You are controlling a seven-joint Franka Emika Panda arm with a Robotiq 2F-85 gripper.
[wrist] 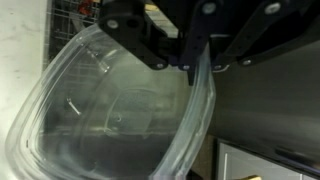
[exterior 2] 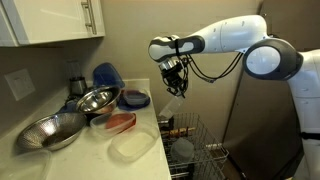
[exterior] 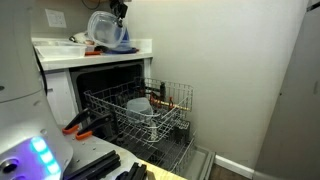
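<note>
A clear plastic container [wrist: 115, 105] hangs from my gripper, which is shut on its rim. The wrist view looks into the container, which shows no contents. Above the far end of the counter in exterior view 1, the container [exterior: 103, 29] hangs tilted below and left of the gripper [exterior: 119, 10]. From the other side, the gripper [exterior 2: 174, 90] holds the container [exterior 2: 171, 105] near the counter's edge, above the dishwasher side. The fingertips are too small to make out in the exterior views.
On the counter [exterior 2: 85, 165] stand a steel colander [exterior 2: 52, 132], a steel bowl [exterior 2: 98, 100], a blue bowl [exterior 2: 134, 98] and another clear container [exterior 2: 133, 144]. Below, the dishwasher rack [exterior: 172, 97] is pulled out, with a clear bowl [exterior: 140, 106] in it. Open floor lies right of the rack.
</note>
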